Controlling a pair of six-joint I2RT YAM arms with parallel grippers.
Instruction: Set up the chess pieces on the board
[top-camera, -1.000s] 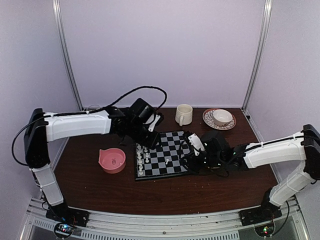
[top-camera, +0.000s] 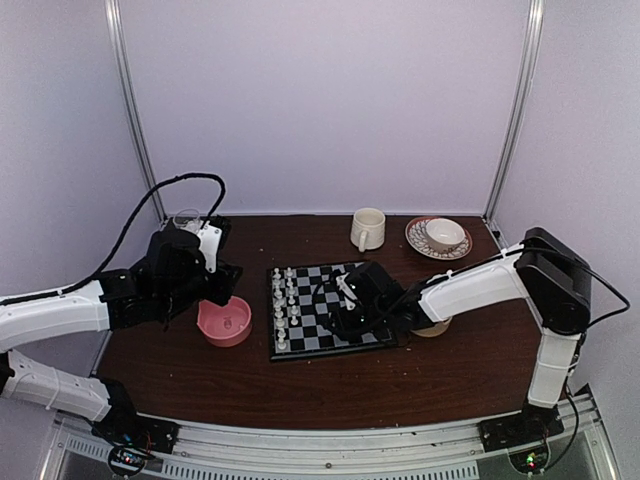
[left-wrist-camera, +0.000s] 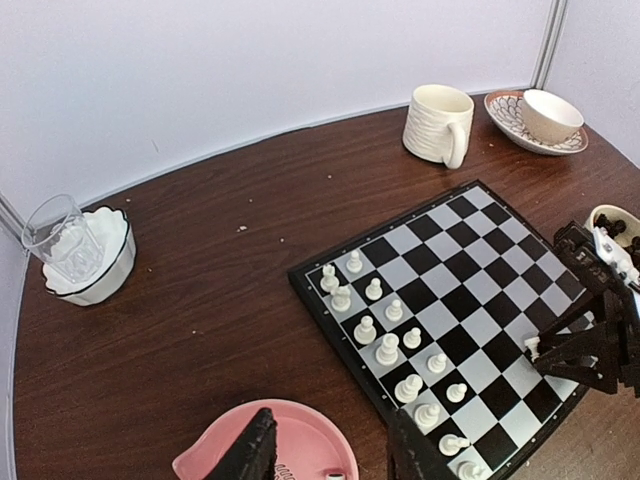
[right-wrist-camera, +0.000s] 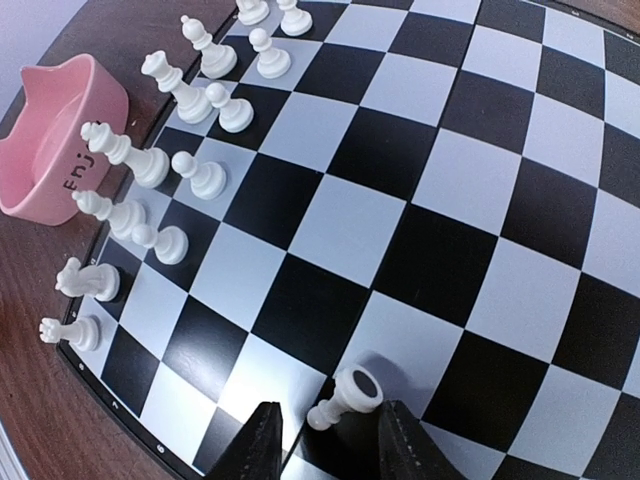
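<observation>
White chess pieces stand in two rows along the left side of the chessboard (left-wrist-camera: 450, 260). One white piece (right-wrist-camera: 355, 390) lies on its side on the board, between the open fingertips of my right gripper, which is low over the squares. My left gripper hangs above the pink bowl (left-wrist-camera: 225, 440), left of the board, its fingers apart. A small white object is partly visible in that bowl.
A mug (top-camera: 367, 228) and a plate with a bowl (top-camera: 444, 235) stand at the back right. A glass in a white container (left-wrist-camera: 75, 245) is at the back left. A container of dark pieces (left-wrist-camera: 615, 228) is right of the board.
My left arm has pulled back leftward from over the board to over the pink bowl. My right arm has moved left over the board, toward the lying piece.
</observation>
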